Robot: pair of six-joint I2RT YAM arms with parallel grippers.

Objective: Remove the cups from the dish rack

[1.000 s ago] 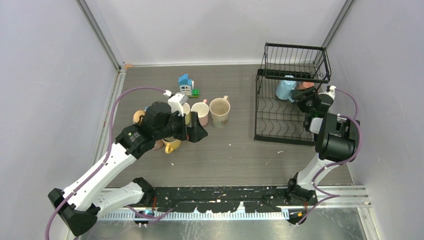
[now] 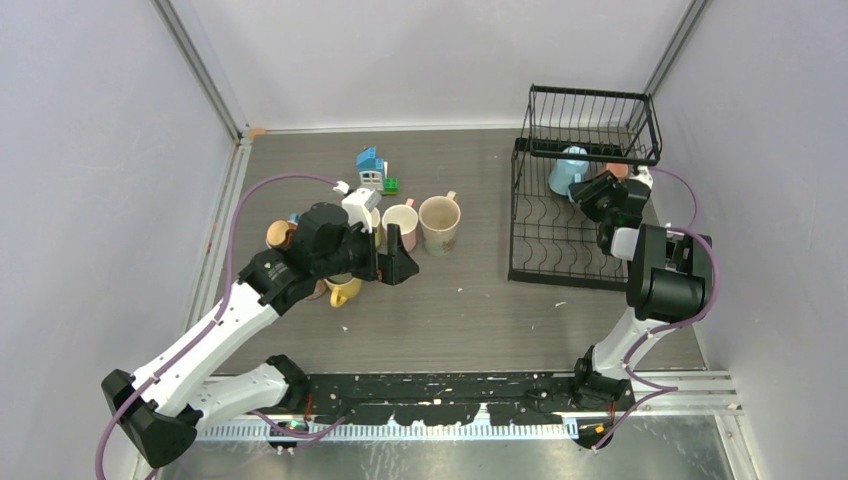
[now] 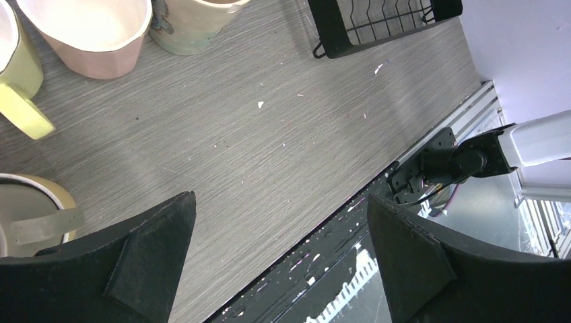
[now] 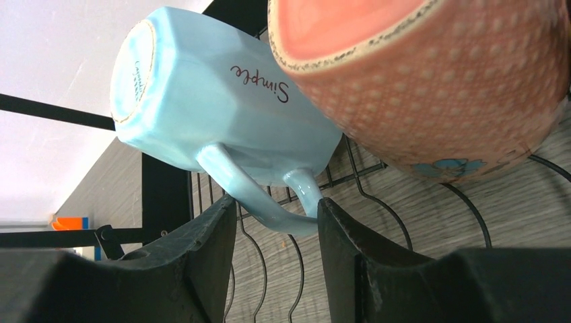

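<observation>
In the dish rack (image 2: 520, 250) on the right, a light blue mug (image 2: 566, 165) (image 4: 222, 94) lies tipped with its handle downward, beside a salmon dotted cup (image 4: 431, 87). My right gripper (image 2: 586, 192) is at the blue mug's handle, fingertips either side of its lower bend; whether they grip it I cannot tell. My left gripper (image 2: 392, 262) stands open over the cups at the left, nothing between its fingers. These include a cream cup (image 2: 440, 222), a pink cup (image 3: 101, 47) and a yellow mug (image 2: 344, 290).
A small toy house (image 2: 371, 172) stands at the back beside the cups. The table (image 2: 470, 320) is clear between the cups and the rack and along the front. The side walls close in both sides, the right one close to my right arm.
My right gripper has shifted slightly left in the rack, and the blue mug has moved a little left and up in the top view. My left arm has barely moved.
</observation>
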